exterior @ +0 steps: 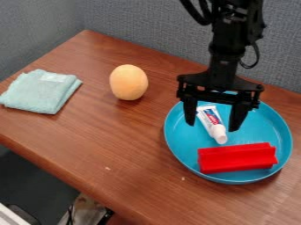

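Note:
A black gripper (213,112) is held open above a blue plate (185,142) on the right, its fingers pointing down on either side of the upper part of a white tube (216,129) with a red and blue label. Whether it touches the tube cannot be told. A red rectangular object (237,158) lies on the front part of the plate.
An egg-shaped tan object (128,83) stands left of the plate. A folded pale green cloth (40,92) lies at the table's left. The middle and front of the wooden table (106,149) are clear. A grey wall stands behind.

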